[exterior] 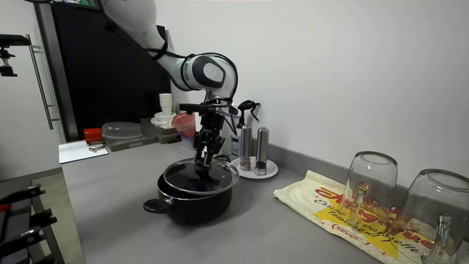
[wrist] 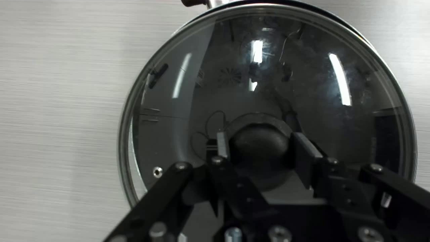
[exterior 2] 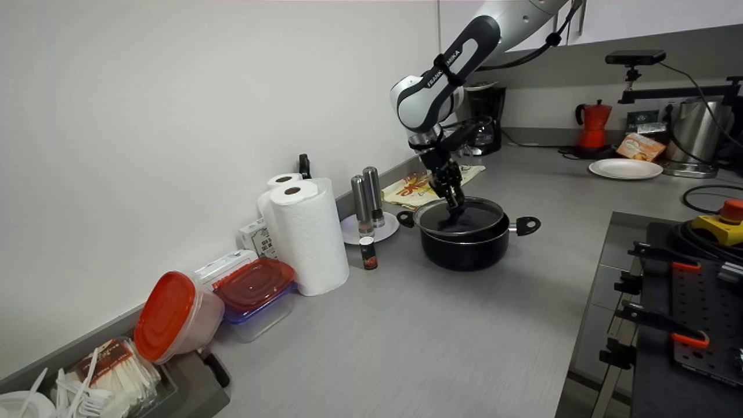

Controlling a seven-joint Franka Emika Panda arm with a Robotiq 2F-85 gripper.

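Observation:
A glass lid [exterior: 182,172] with a metal rim is over the black pot [exterior: 198,210], off-centre toward the far side in exterior view 1. Part of the pot's inside shows below the lid's near edge. My gripper [exterior: 204,163] is shut on the lid's round black knob [wrist: 260,143], which sits between the two fingers in the wrist view. In exterior view 2 the lid [exterior 2: 435,217] lies tilted and close above the pot [exterior 2: 465,254]; whether its far edge touches the rim I cannot tell.
Behind the pot, a white plate [exterior: 270,169] carries two pepper mills [exterior: 261,149]. Glass jars [exterior: 371,184] stand upside down on a printed cloth [exterior: 316,198] at the right. Paper towel rolls [exterior 2: 310,244] stand by the wall. The counter in front of the pot is clear.

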